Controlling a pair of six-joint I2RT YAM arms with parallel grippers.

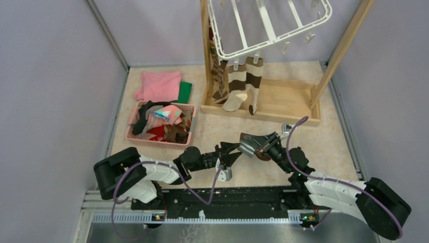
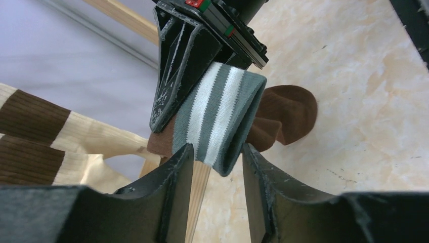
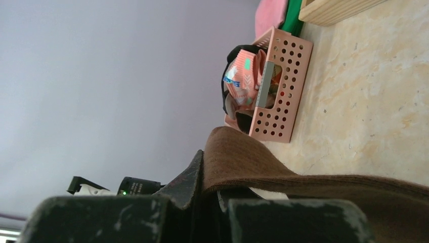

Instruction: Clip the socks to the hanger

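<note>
A brown sock with a grey-and-white striped cuff [image 2: 217, 114] hangs from my right gripper [image 1: 251, 145], whose fingers are closed on it. Its brown part [image 3: 243, 157] drapes over the fingers in the right wrist view. Facing the cuff from the left, my left gripper [image 1: 236, 153] is parted. In the left wrist view its fingertips [image 2: 186, 161] lie at either side of the cuff's lower end; contact cannot be made out. Above, the white hanger [image 1: 270, 38] carries brown-and-cream socks [image 1: 237, 86] on its clips, and other clips along its rim are empty.
A pink basket [image 1: 158, 144] full of clothes stands at the left, with pink cloth [image 1: 158, 86] and green cloth [image 1: 185, 92] behind it. Wooden posts [image 1: 341, 50] and a wooden base tray [image 1: 288, 117] frame the hanger. Bare table lies right of my right arm.
</note>
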